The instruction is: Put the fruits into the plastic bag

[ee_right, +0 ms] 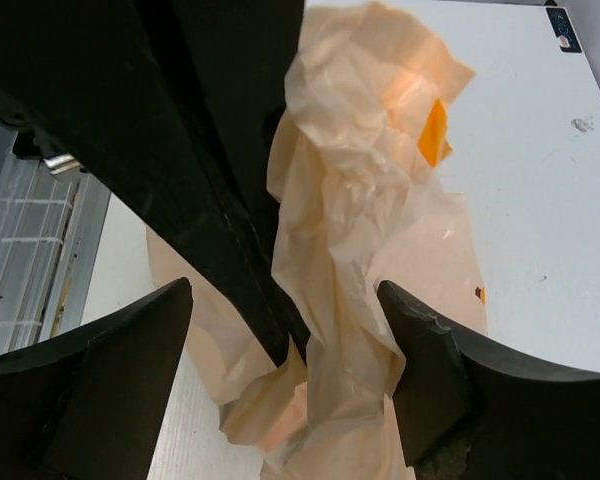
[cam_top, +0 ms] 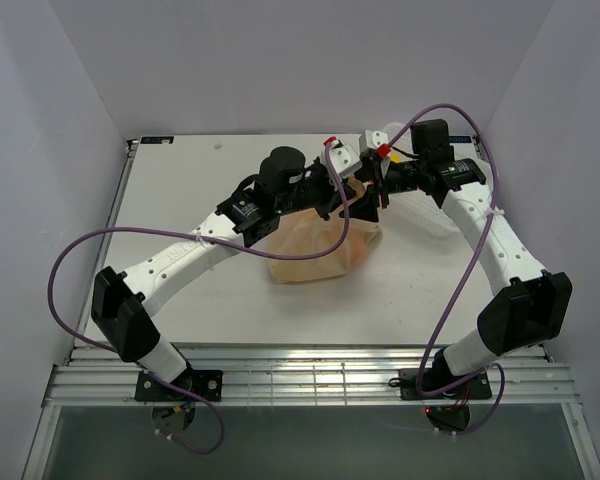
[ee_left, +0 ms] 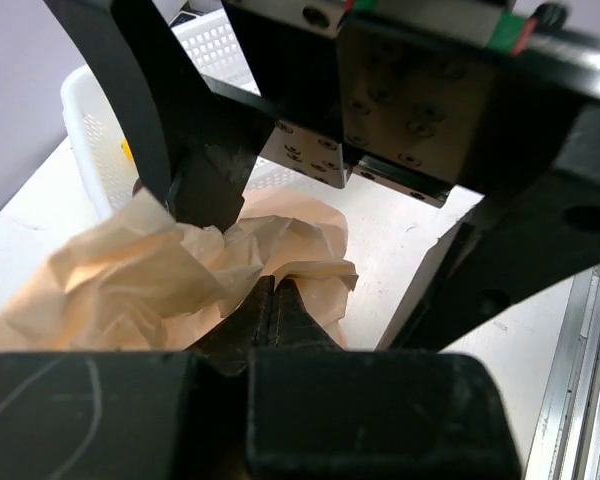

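The crumpled peach plastic bag (cam_top: 310,255) lies upper middle on the table, its top gathered upward between my grippers. My left gripper is shut on the bag's film at the fingertips. My right gripper straddles the bag, part open, with crumpled film (ee_right: 335,260) between its fingers and the left gripper's black finger reaching in. An orange patch (ee_right: 430,135) shows at the bag's top. A small yellow item (ee_left: 127,150) in the white basket is mostly hidden.
The white basket (cam_top: 425,220) stands at the right back, behind the right arm. The table's left half and front (cam_top: 180,180) are clear. Walls bound both sides and the back.
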